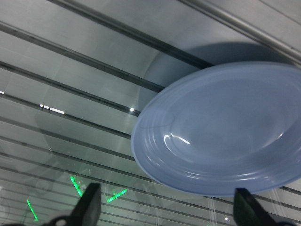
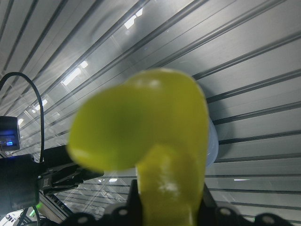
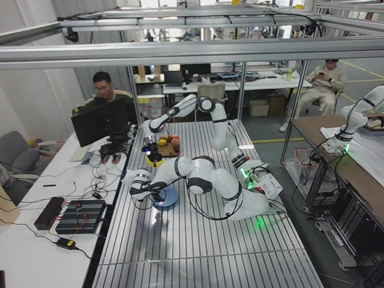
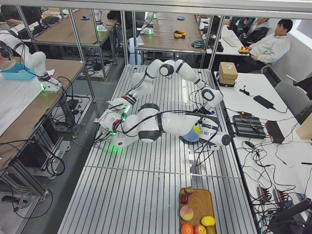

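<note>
A yellow, banana-like fruit (image 2: 171,108), blurred, fills the middle of the right wrist view, held by my right gripper, which is shut on it. The blue plate lies on the slatted table; its edge also shows behind the fruit in the right wrist view. My left gripper is open above the table beside the plate, with nothing visible between its fingers. A wooden tray (image 4: 197,197) holds several fruits, among them a lemon (image 4: 208,220) and a peach (image 4: 186,212).
Both arms span the middle of the slatted table (image 3: 198,258). The side desk (image 3: 36,252) carries cables, black boxes and a monitor (image 3: 96,123). A metal frame surrounds the workspace.
</note>
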